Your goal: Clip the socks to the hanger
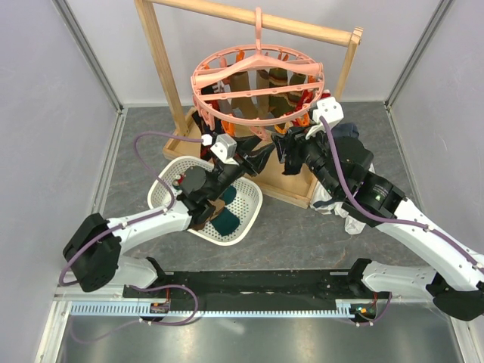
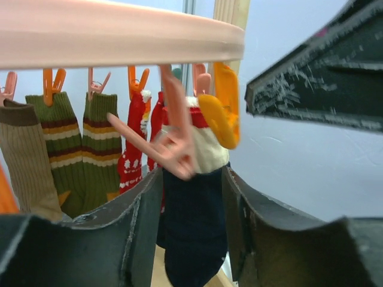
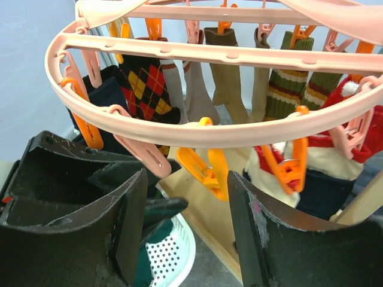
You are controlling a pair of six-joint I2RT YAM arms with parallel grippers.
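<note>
The pink round hanger (image 1: 257,91) hangs from a wooden frame, with socks clipped around it, among them striped green socks (image 2: 99,143) and an argyle sock (image 3: 149,84). Both grippers are below its front rim, close together. My left gripper (image 1: 255,157) is partly open beside a pink clip (image 3: 143,152); I see nothing held. My right gripper (image 1: 287,147) stands open facing an orange clip (image 3: 209,176), which shows between and beyond its fingers with no sock on it.
A white basket (image 1: 238,227) with loose socks sits at the front left on the grey floor. The wooden base (image 1: 291,189) lies under the hanger, and white cloth (image 1: 348,219) is at the right.
</note>
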